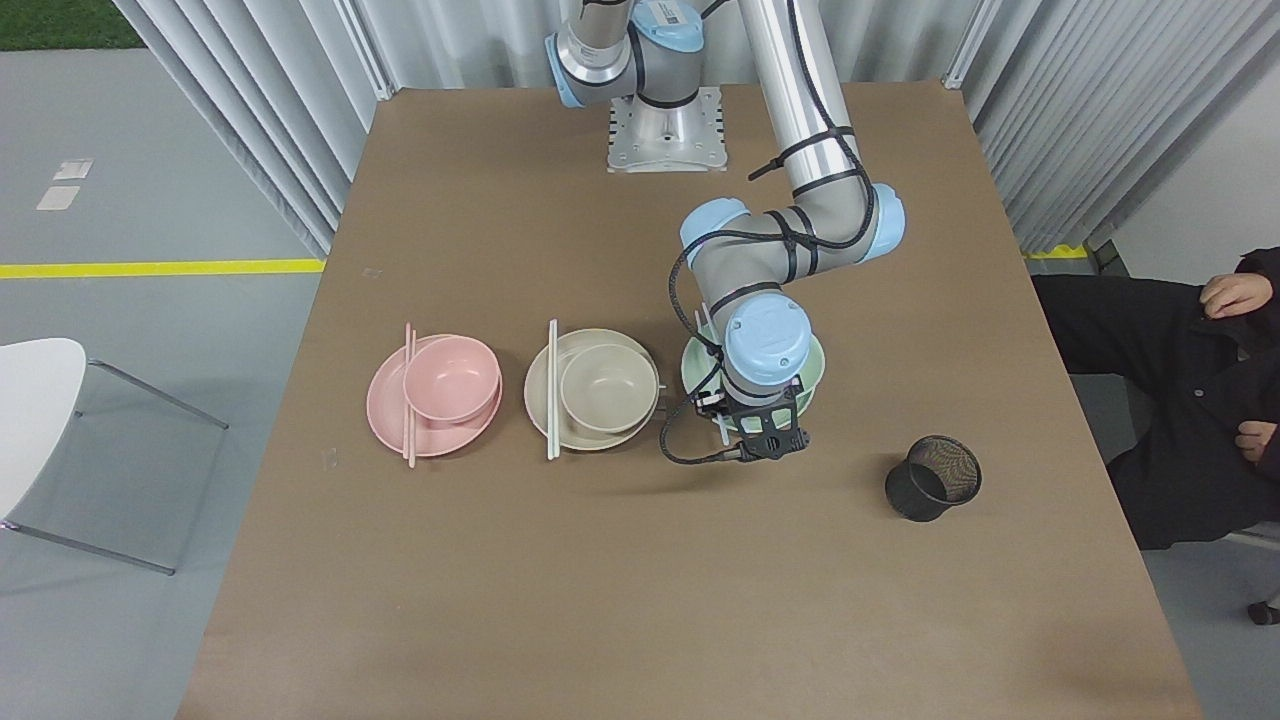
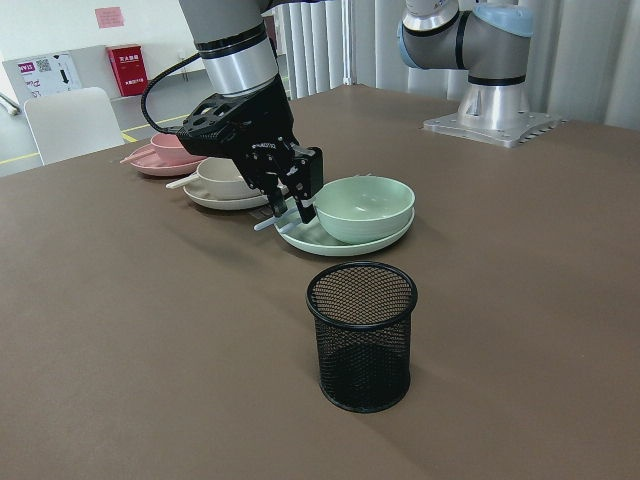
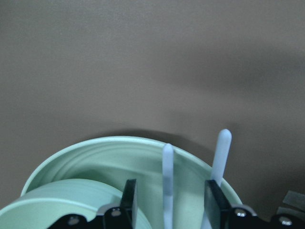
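Observation:
My gripper is low over the mint plate (image 2: 344, 248). In the wrist view its black fingers stand apart, with one pale chopstick (image 3: 167, 176) between them and a second chopstick (image 3: 221, 152) at the right finger, leaning past the plate's rim; whether that finger touches it I cannot tell. The mint bowl (image 2: 365, 210) sits on the plate beside the gripper. In the front view the wrist hides most of the mint set.
A cream set (image 1: 606, 390) with chopsticks and a pink set (image 1: 450, 378) with chopsticks sit to the left. A black mesh cup (image 1: 930, 480) stands to the right; the table's front (image 1: 684, 612) is clear. A seated person is at the right edge.

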